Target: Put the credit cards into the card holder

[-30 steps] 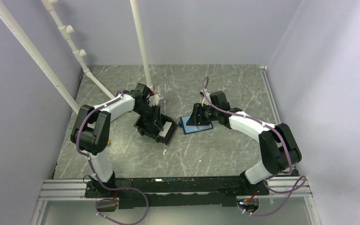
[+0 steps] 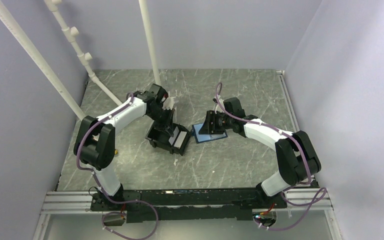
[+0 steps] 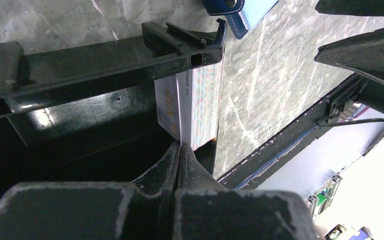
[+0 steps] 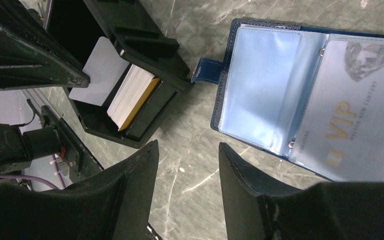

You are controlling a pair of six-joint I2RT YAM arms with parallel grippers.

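Note:
My left gripper is shut on the edge of a credit card, drawn partly up from the black box. In the left wrist view the card's gold-lettered face shows beside the stack of remaining cards, which stands upright at the box's end. The blue card holder lies spread on the table. In the right wrist view its near sleeve looks empty, and a VIP card sits in the other. My right gripper stands open above the table beside the holder, nothing between its fingers.
The holder's strap points toward the box, with a narrow gap between them. A small yellow thing lies on the left of the table. Bare grey table stretches in front of the box and holder.
My left gripper has risen, lifting one card partly clear of the stack. The box has shifted slightly. The right arm has stayed still.

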